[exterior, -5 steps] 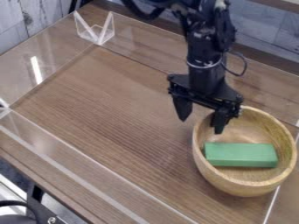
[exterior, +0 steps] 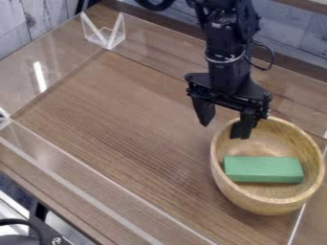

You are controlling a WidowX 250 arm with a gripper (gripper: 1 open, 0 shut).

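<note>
My black gripper (exterior: pixel 230 120) hangs over the back-left rim of a round tan bowl (exterior: pixel 225 213) at the right of the camera view, its two fingers spread apart with nothing seen between them. Inside the bowl lies a green rectangular block (exterior: pixel 262 168).
The wooden table (exterior: pixel 109 129) is clear across the left and middle. A clear V-shaped stand sits at the back left. A grey wall or panel runs along the back right and top left edges.
Over the last second my gripper has shifted only slightly, upward and a little right. The bowl and block look unchanged.
</note>
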